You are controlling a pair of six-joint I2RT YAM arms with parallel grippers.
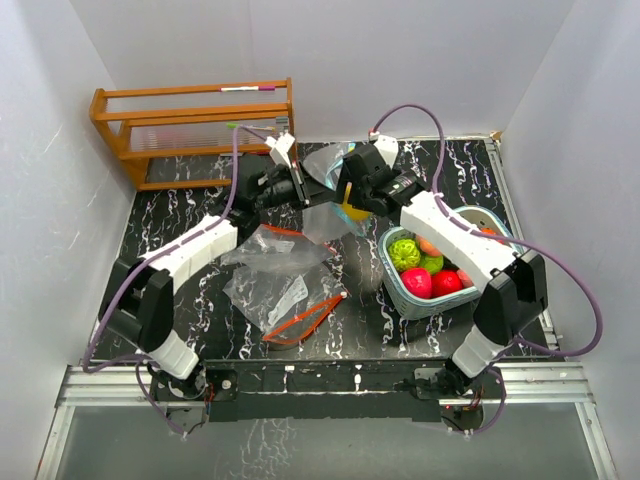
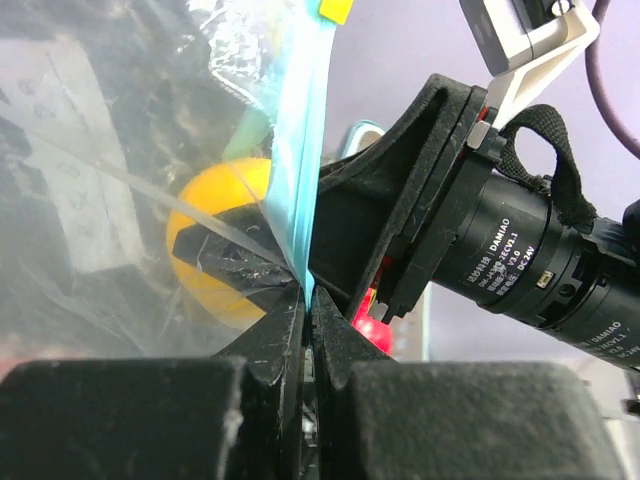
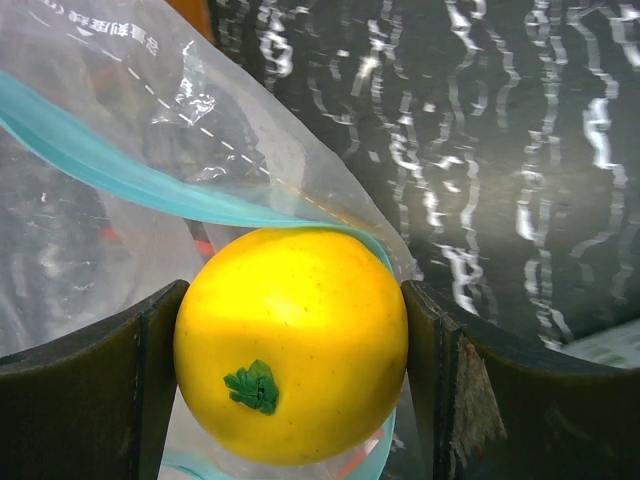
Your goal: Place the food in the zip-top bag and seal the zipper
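Note:
My left gripper is shut on the thin rim of a clear zip-top bag with a light blue zipper. My right gripper holds a yellow round fruit or vegetable with a green stem mark between its fingers, at the bag's opening. The zipper band curves round the fruit in the right wrist view; how far inside the bag it is, I cannot tell exactly.
A basket of mixed food stands at the right. More clear bags with orange zippers lie at the front centre-left. A wooden rack stands at the back left.

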